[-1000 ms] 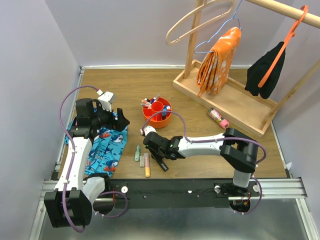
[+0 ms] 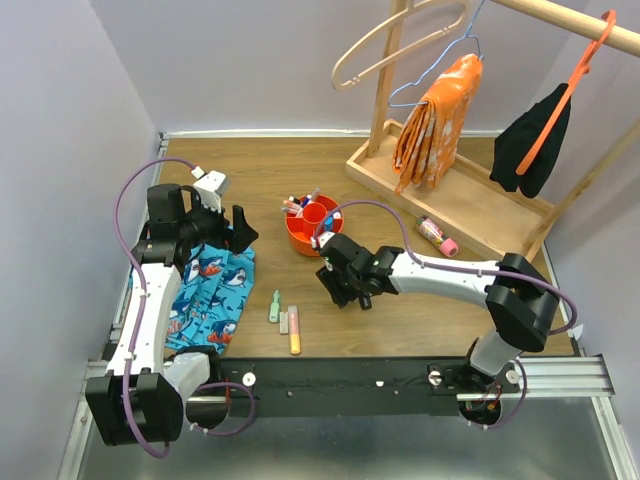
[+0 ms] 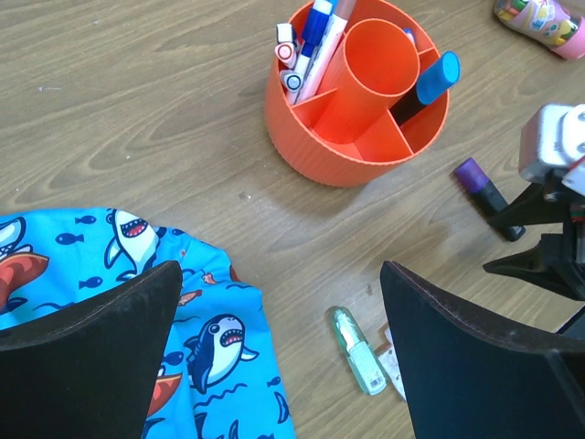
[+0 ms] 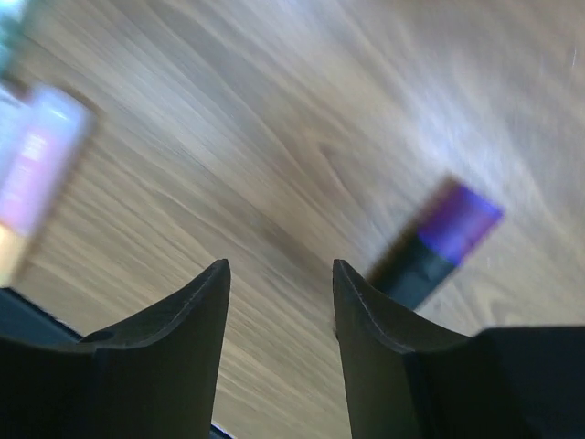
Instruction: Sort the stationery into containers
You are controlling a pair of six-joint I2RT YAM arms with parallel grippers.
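Note:
An orange divided pen holder (image 3: 311, 137) holds several pens and markers. A black marker with a purple cap (image 4: 452, 233) lies on the table under my open right gripper, apart from the holder. To the left lie a green item (image 2: 275, 306), a small pale item (image 2: 284, 322) and a yellow-pink stick (image 2: 294, 330). My left gripper (image 2: 240, 230) is open above the blue shark cloth, with nothing between its fingers.
A wooden rack with a tray base (image 2: 470, 210) and hanging clothes stands at the back right. A candy tube (image 2: 436, 234) lies before it. The blue cloth (image 2: 215, 300) covers the table's left.
My right arm shifted slightly right over the purple-capped marker. The left arm is nearly unchanged.

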